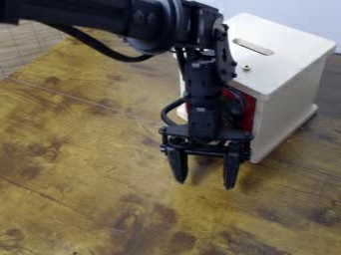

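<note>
My black gripper hangs pointing down in front of a white box, low over the wooden floor. Its two fingers are spread apart with nothing seen between them. The box has a slot and a small knob on its top and a red part on its front, mostly hidden behind my wrist.
The wooden surface is clear to the left and in the foreground. A tiled or mesh panel stands at the upper left. A pale wall lies behind the box at the upper right.
</note>
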